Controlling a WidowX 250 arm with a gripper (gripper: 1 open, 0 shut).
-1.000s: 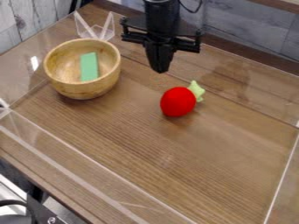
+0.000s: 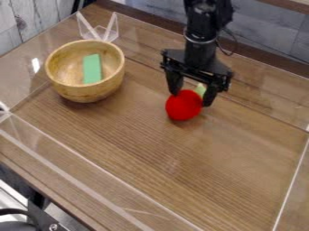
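Note:
The black gripper [image 2: 193,77] hangs from the top centre, lowered over a red round object [image 2: 183,106] and a small light green item [image 2: 203,89] just behind it. Its fingers are near or around these objects; whether they touch or hold either cannot be told.
A yellow bowl [image 2: 114,77] with a green block [image 2: 92,67] in it stands on the wooden table [image 2: 145,162] at the left. The front and right of the table are clear. A grey wall borders the back left.
The gripper has come down and slightly toward the red object and the light green item. The red object looks about in the same place.

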